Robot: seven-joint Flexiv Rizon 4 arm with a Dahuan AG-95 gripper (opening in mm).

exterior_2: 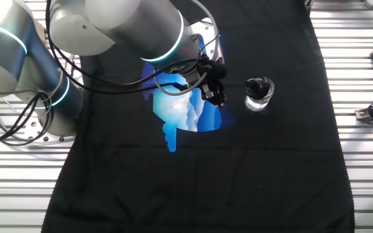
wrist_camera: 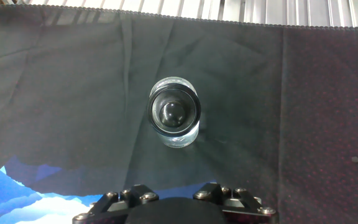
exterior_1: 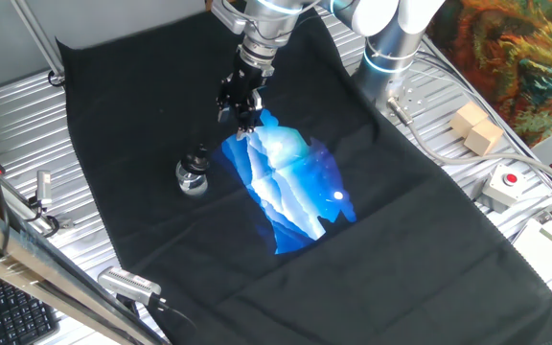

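Observation:
A small clear bottle with a black top (exterior_1: 194,172) stands upright on the black cloth, to the left of a blue picture sheet. In exterior view 2 the bottle (exterior_2: 258,94) is right of my gripper (exterior_2: 214,96). The wrist view looks down onto the bottle's round black rim (wrist_camera: 174,111), beyond the fingers and near the middle. My gripper is open, its fingers spread apart at the bottom edge with nothing seen between them. In exterior view 1 the gripper (exterior_1: 241,120) hangs by the sheet's upper edge, apart from the bottle.
The irregular blue picture sheet (exterior_1: 286,177) lies on the black cloth (exterior_1: 372,287), which is otherwise bare. Wooden blocks (exterior_1: 484,136) and a red-button box (exterior_1: 502,186) stand off the cloth on the right. A camera (exterior_1: 129,285) sits at the lower left.

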